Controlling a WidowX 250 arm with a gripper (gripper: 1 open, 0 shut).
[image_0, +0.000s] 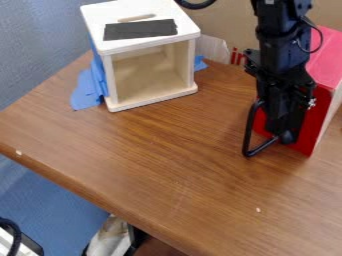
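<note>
My black gripper (274, 125) hangs low at the right of the view, against the front of a red box (311, 138) on the wooden table (147, 175). A black looped bar on it reaches down near the tabletop. Whether its fingers are open or shut, or hold anything, I cannot tell.
A white open cubby (154, 98) with a dark strip on top stands at the back left, on a blue cloth (86, 92). The centre and front of the table are bare. The table's left edge drops to a blue floor area.
</note>
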